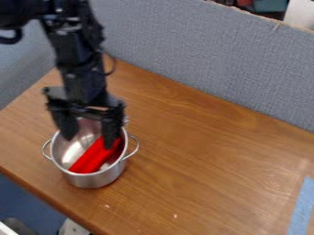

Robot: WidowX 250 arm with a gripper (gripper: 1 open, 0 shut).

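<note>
A steel pot (94, 176) with two side handles stands on the wooden table near its left front edge. A red elongated object (92, 159) lies inside it, partly hidden. My black gripper (86, 130) is open over the pot, its fingers down at the rim or just inside; their exact depth is unclear.
The wooden table (221, 165) is clear to the right and behind the pot. A grey padded wall (208, 55) runs along the back. A light blue strip (300, 207) lies at the far right.
</note>
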